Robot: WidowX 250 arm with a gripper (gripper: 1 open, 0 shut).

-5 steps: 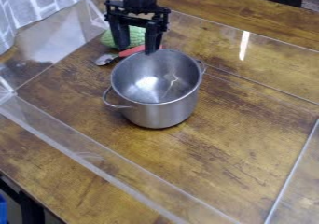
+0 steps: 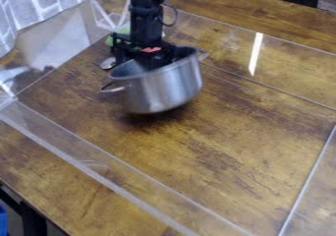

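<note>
A steel two-handled pot (image 2: 160,88) sits near the middle of the view, tilted and blurred. My black gripper (image 2: 140,53) reaches down from the top to the pot's back rim. Its fingertips are hidden or blurred there, so I cannot tell whether they are shut on the rim. A small red item (image 2: 151,48) shows just behind the pot, and a green item (image 2: 120,39) is partly hidden behind the arm.
The wooden table (image 2: 230,142) is clear to the right and in front. Transparent walls run along the left, front and right sides.
My gripper has come down to the pot's back rim. The pot now looks tipped and shifted slightly back, and hides more of what lies behind it.
</note>
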